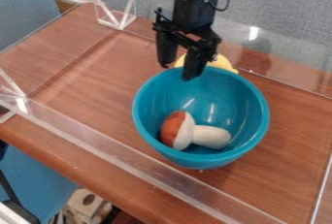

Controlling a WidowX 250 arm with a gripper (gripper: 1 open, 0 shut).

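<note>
My black gripper [178,53] hangs over the back edge of the blue bowl [248,102], its fingers part open and close to a yellow object [223,63] behind the bowl, which is partly hidden. I cannot tell whether anything is between the fingers. Inside the bowl lies a toy [208,134] with a white stem and a red-orange cap.
Clear barriers edge the wooden table [91,82], with clear brackets [115,15] at the left. The left of the table is clear. Some wooden items [88,207] lie below the front edge.
</note>
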